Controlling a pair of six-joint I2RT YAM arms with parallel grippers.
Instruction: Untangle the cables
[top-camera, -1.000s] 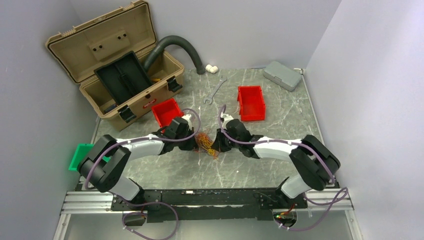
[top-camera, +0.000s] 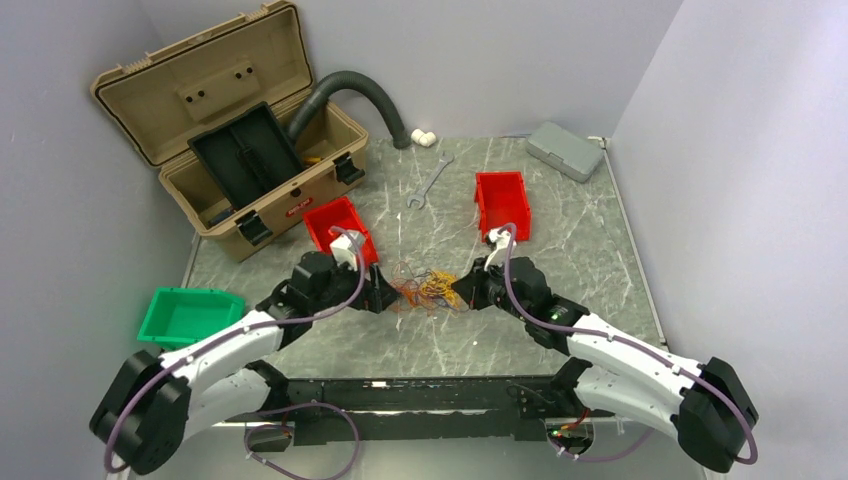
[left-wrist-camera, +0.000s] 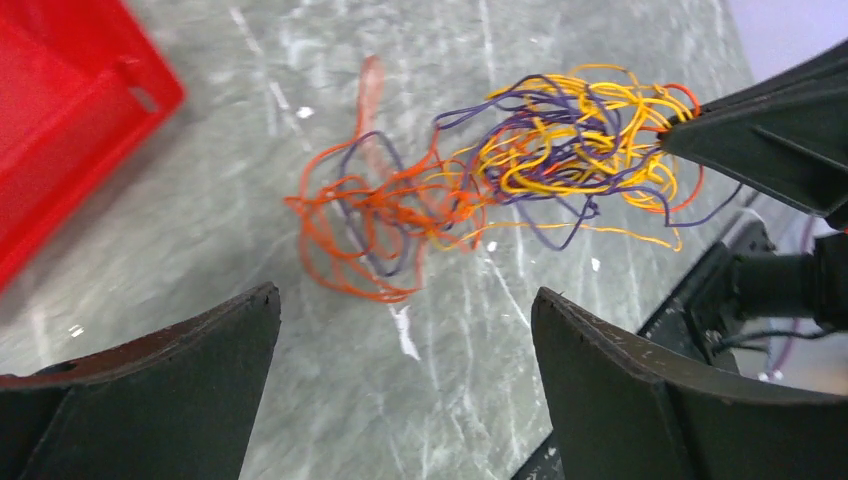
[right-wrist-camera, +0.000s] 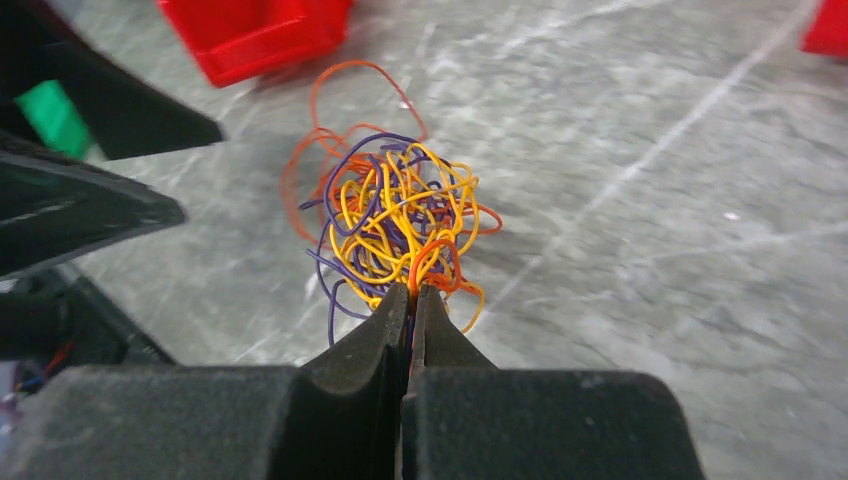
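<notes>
A tangle of yellow, purple and orange cables (top-camera: 437, 287) hangs between my two grippers over the grey marbled table. My right gripper is shut on strands at one end of the cables (right-wrist-camera: 405, 215), an orange one showing at its tips. Mostly yellow and purple bunch up near that gripper, while looser orange loops (left-wrist-camera: 385, 215) trail toward the left. My left gripper stands open, its fingers wide apart and nothing between them. In the left wrist view the orange loops lie just beyond its fingertips.
A red bin (top-camera: 341, 227) sits close behind the left gripper, and another red bin (top-camera: 503, 207) stands at the back right. A green bin (top-camera: 190, 317) lies far left. A wrench (top-camera: 430, 181) and an open toolbox (top-camera: 270, 205) are at the back. The front table is clear.
Both arms drew apart. The left gripper now stands clear of the orange loops; the right still has the cables.
</notes>
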